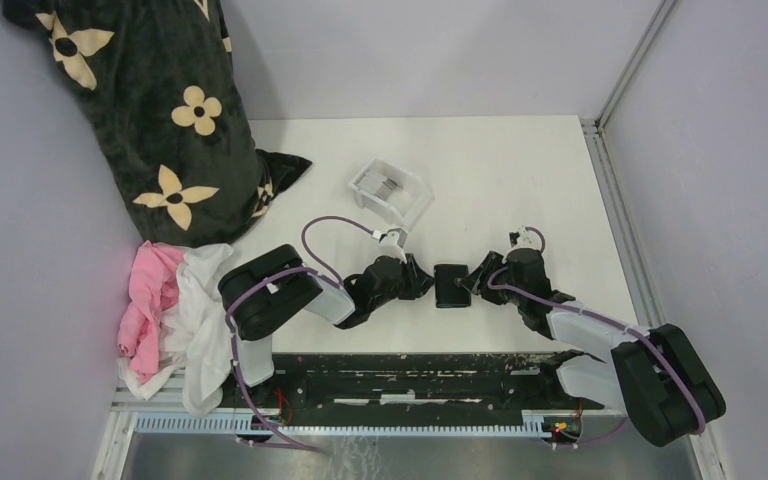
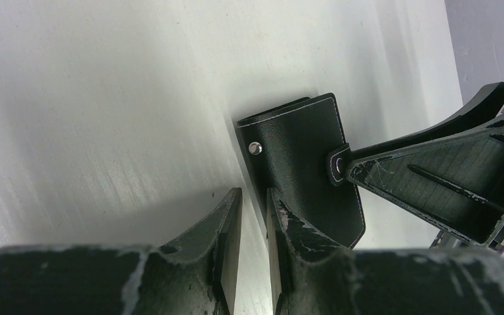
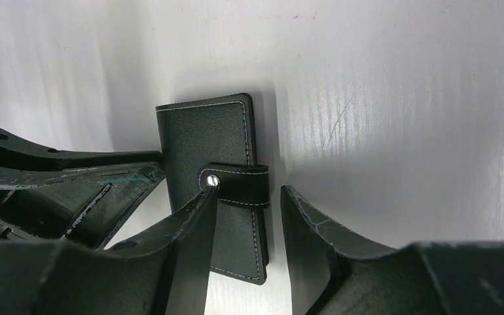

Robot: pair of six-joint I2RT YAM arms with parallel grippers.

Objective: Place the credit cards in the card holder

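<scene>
The black card holder (image 1: 451, 287) lies closed on the white table between both grippers. Its strap (image 3: 239, 186) wraps the right edge, with a silver snap on the cover. My right gripper is open at that edge: one finger is over the snap, the other over the table beside it. At the opposite edge my left gripper stands open by a narrow gap, one finger at the holder's edge and the other over bare table. Grey card-like pieces (image 1: 378, 186) sit in a white box; details are too small to tell.
The white tray-like box (image 1: 416, 205) stands behind the left gripper. Pink cloth (image 1: 148, 310) and white cloth (image 1: 200, 325) are heaped at the left, below a dark flowered blanket (image 1: 180, 150). Bare table (image 1: 520, 170) spreads across the back right.
</scene>
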